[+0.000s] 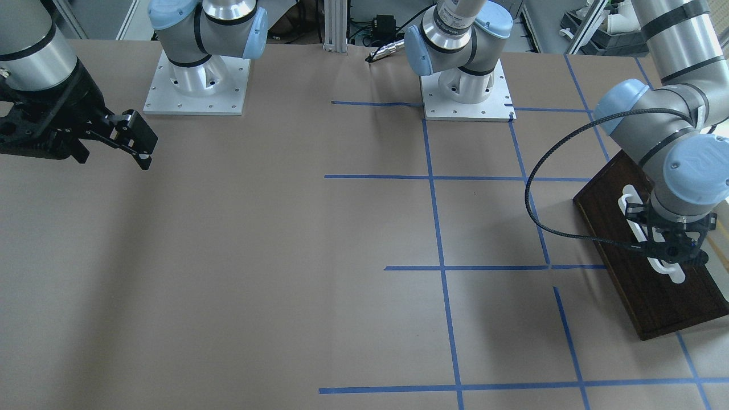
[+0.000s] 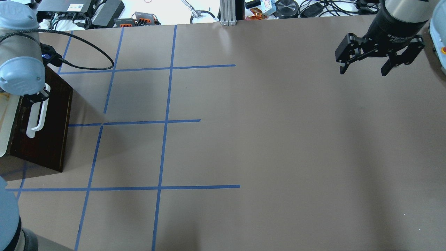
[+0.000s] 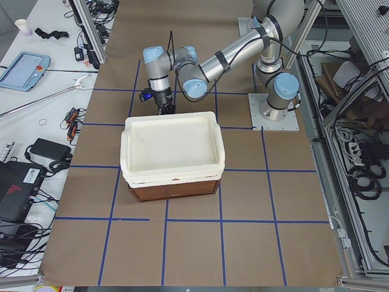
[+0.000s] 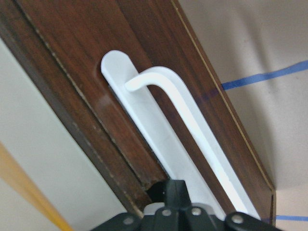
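Note:
A dark wooden box (image 1: 642,307) with a drawer front carries a white bar handle (image 4: 202,134) on a white plate, at the right in the front view and far left in the top view (image 2: 54,138). A cream lid or tray (image 3: 172,149) tops it in the left view. My gripper (image 1: 666,239) is at the handle, partly hiding it. In the wrist view only its black body shows at the bottom edge over the plate's lower end; whether the gripper is open or shut is unclear.
Another arm's black gripper (image 2: 363,54) hangs over the opposite side of the table. The middle of the taped table (image 1: 307,225) is clear. Other arm bases stand at the back in the front view.

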